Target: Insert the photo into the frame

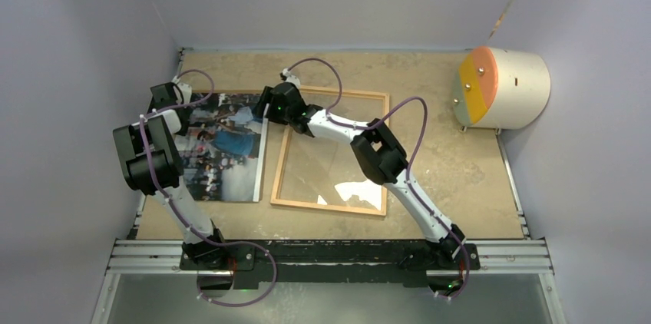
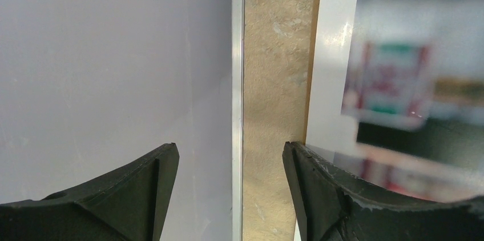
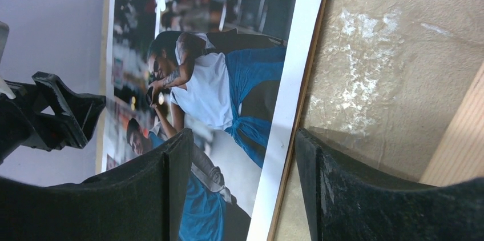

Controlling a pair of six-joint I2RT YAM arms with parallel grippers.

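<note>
The photo (image 1: 223, 159), a glossy print with a white border and a brown board-like edge, lies flat at the left of the table. To its right is the wooden frame (image 1: 326, 207) with a clear pane. My left gripper is open at the photo's left side; one finger (image 2: 311, 178) meets the white border, the other is over the side rail and wall. At the photo's right edge, my right gripper is open too, one finger over the print and one outside against the edge. In the top view both grippers hide their fingertips.
A round cabinet (image 1: 510, 87) with coloured drawers stands at the far right. Bare table (image 1: 441, 147) lies between it and the frame. A metal rail (image 2: 237, 98) and grey wall close in on the left; a narrow strip separates photo and frame.
</note>
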